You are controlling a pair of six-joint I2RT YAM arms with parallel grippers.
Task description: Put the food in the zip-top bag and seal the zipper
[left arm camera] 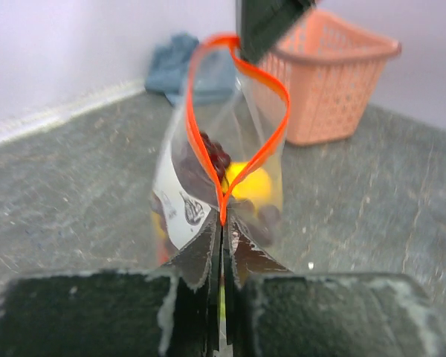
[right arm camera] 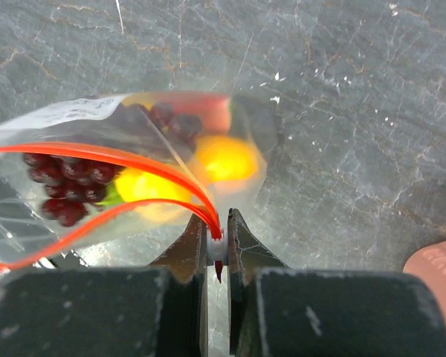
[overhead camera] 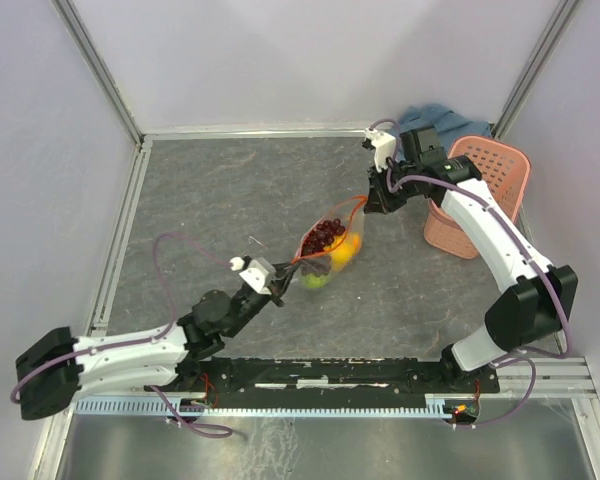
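Note:
The zip top bag [overhead camera: 332,240] hangs between my grippers, holding dark grapes [right arm camera: 74,186], yellow fruit [right arm camera: 227,156] and something green [overhead camera: 315,280]. Its orange zipper [left arm camera: 271,149] is parted into an open loop, pinched together at both ends. My left gripper is shut on the near end of the zipper, at the bag's lower left in the top view. My right gripper is shut on the other end, at the upper right.
A pink basket [overhead camera: 450,235] stands at the right, with a blue cloth [overhead camera: 440,118] behind it. The grey table [overhead camera: 210,190] is clear to the left and in front.

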